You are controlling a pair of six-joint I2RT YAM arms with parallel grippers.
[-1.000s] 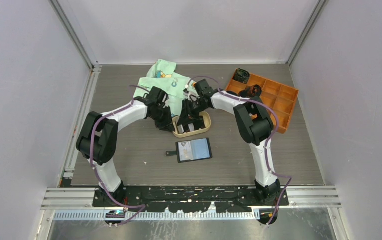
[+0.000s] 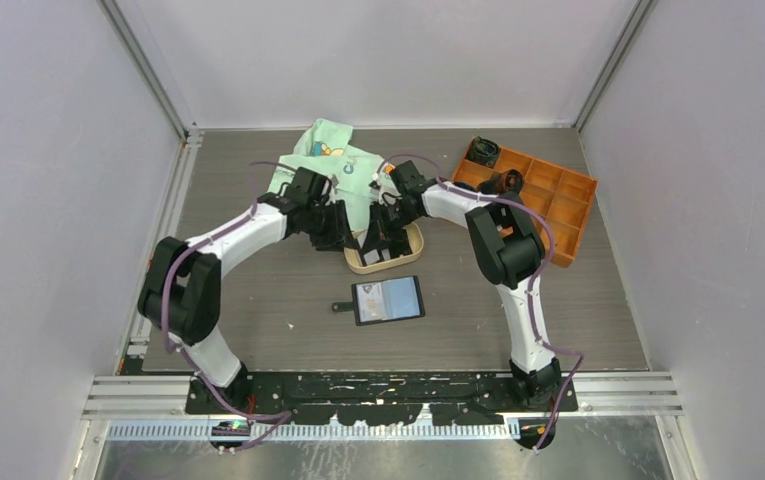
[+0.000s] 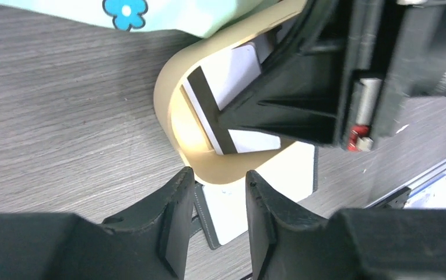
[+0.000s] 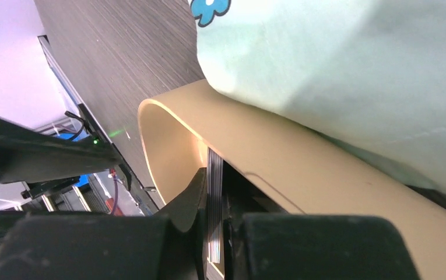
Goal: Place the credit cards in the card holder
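Observation:
The card holder (image 2: 400, 298) lies spread flat on the table with a dark border, its strap tab pointing left. Behind it, the beige oval basket (image 2: 388, 267) contains white cards (image 3: 242, 67) with a dark stripe. My right gripper reaches down into this basket. Between its fingers a thin stack of cards (image 4: 215, 175) stands edge-on along the basket's inner wall; whether both fingers press on it, I cannot tell. By the basket's left end, my left gripper is open and empty, its fingertips apart in front of the near rim.
A pale green patterned cloth (image 2: 353, 170) lies just behind the basket, close to its rim. An orange divided tray (image 2: 568, 190) stands at the back right with dark items in it. Bare table surrounds the card holder.
My left gripper has moved slightly back and to the right, with its forearm swung left. The right gripper has shifted only a little above the basket. The card holder has not moved.

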